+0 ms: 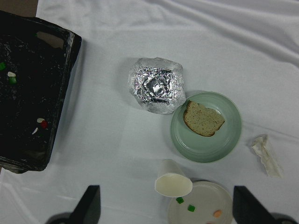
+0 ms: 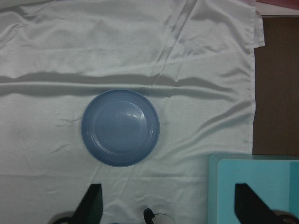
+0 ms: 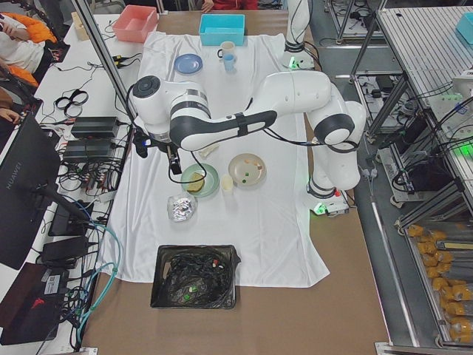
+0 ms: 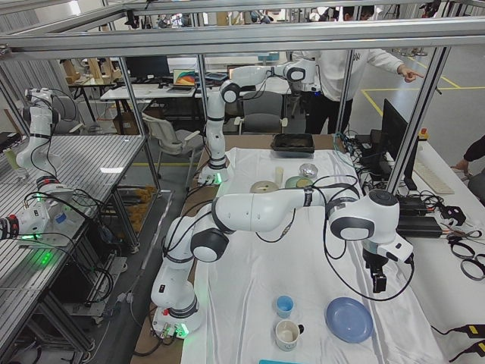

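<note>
My left gripper hangs open above a green plate (image 1: 205, 149) with a bread slice (image 1: 201, 119), a foil-covered dish (image 1: 157, 85), a cream cup (image 1: 172, 182), a beige plate (image 1: 210, 200) with small food pieces, and a crumpled white tissue (image 1: 266, 156). My right gripper is open high above the white cloth, with a blue plate (image 2: 120, 128) below it and nothing between its fingers. A light blue cup (image 4: 284, 305) and a white mug (image 4: 286, 337) stand near that plate.
A black tray (image 3: 194, 296) with small scraps lies at one end of the cloth, a turquoise bin (image 3: 222, 37) and pink bin (image 3: 134, 26) at the other. Cables, electronics and a monitor crowd the side table. Much of the cloth's middle is clear.
</note>
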